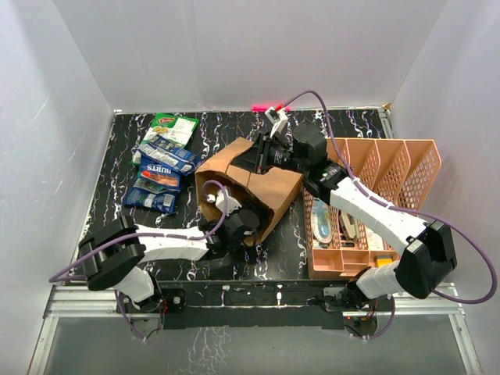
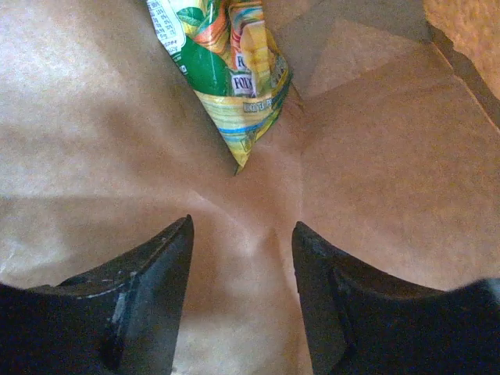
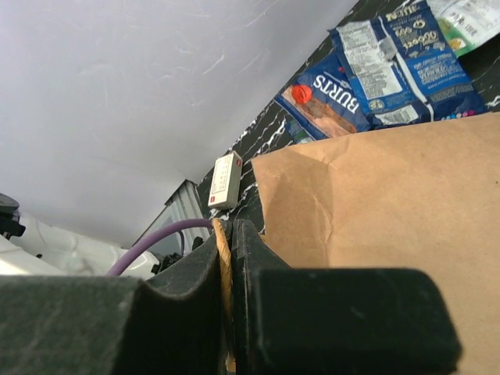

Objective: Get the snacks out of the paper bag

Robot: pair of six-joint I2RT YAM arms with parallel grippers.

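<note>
The brown paper bag [image 1: 269, 191] lies on its side with its mouth toward the front left. My right gripper [image 1: 256, 162] is shut on the bag's paper handle, and the thin twisted cord shows between its fingers. Inside the mouth is my left gripper, its fingers apart over bare paper. Ahead of it in the left wrist view rests a green and yellow snack packet [image 2: 234, 70] deeper in the bag, not touched by the fingers. Several snack packets lie outside to the left: a blue Burts bag [image 1: 160, 173], another blue bag [image 1: 168, 154] and a green one [image 1: 172, 129].
An orange basket [image 1: 375, 262] with tools and dividers stands right of the bag, under my right arm. A small white box [image 3: 225, 180] shows in the right wrist view. Dark marbled table [image 1: 215, 129] is free behind the bag.
</note>
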